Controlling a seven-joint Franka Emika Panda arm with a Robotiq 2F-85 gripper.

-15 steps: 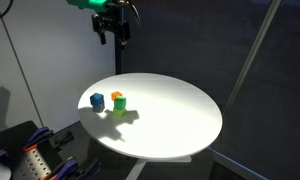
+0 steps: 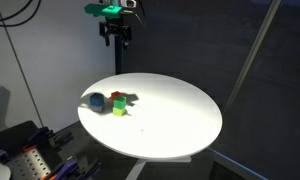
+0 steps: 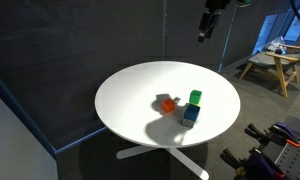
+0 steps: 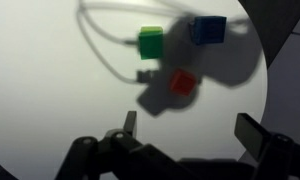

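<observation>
On the round white table stand a green block (image 2: 119, 103) on top of a yellow-green block (image 2: 119, 112), a blue block (image 2: 97, 101) and an orange-red block (image 2: 115, 96). In exterior view 2 the blue block (image 3: 191, 115) is nearest the camera, the green block (image 3: 195, 97) behind it and the red block (image 3: 168, 105) to one side. High above the table, clear of every block, my gripper (image 2: 117, 43) hangs open and empty. Looking down in the wrist view, the red block (image 4: 183, 83) lies beyond the fingers, with the green block (image 4: 150, 43) and blue block (image 4: 208, 30) farther off.
Much of the white table (image 2: 175, 105) is bare, mainly on its right side in exterior view 1. A dark shadow falls over the blocks in the wrist view. A wooden chair (image 3: 275, 68) stands beyond the table in exterior view 2.
My gripper, still high up, has shifted slightly in exterior view 1, and its arm looks farther back. The shadow has moved over the blocks. The blocks themselves keep their places.
</observation>
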